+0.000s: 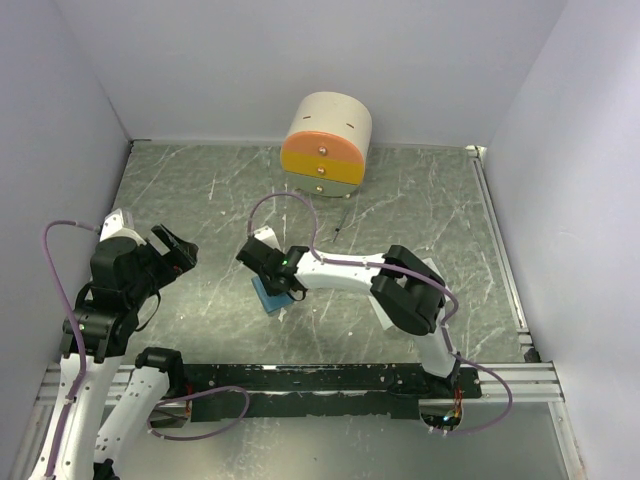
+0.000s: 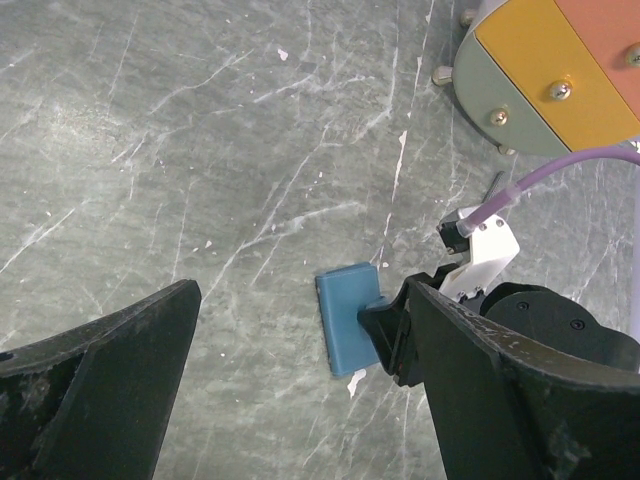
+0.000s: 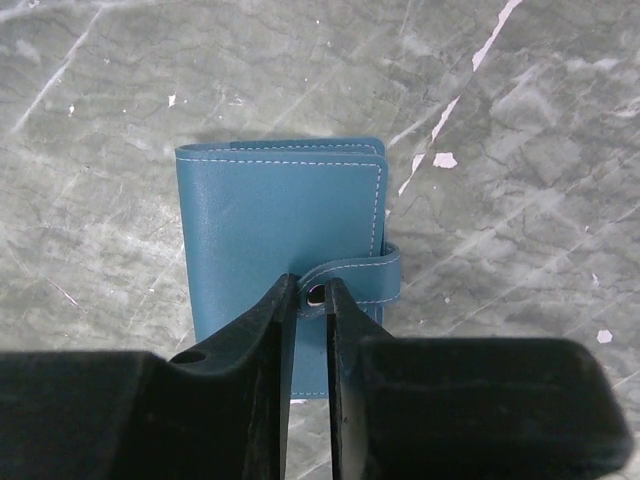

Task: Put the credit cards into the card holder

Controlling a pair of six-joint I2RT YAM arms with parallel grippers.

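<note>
The blue card holder (image 3: 265, 215) lies closed on the table, its strap (image 3: 360, 275) fastened across the right edge with a snap. Over that snap hovers my right gripper, its fingertips only slightly apart, one to each side of it. Whether they touch or pinch the strap cannot be made out. From above, the arm hides part of the holder (image 1: 270, 298). Far to the left, my left gripper (image 1: 178, 249) stands open and empty in the air. No credit card can be made out clearly; a flat white item (image 1: 381, 312) is partly covered by the right arm.
At the back stands a rounded cabinet (image 1: 325, 140) with orange, yellow and green drawers. A thin dark object (image 1: 342, 222) lies in front of it. The marble table (image 1: 215, 190) is bare on the left and at the back right.
</note>
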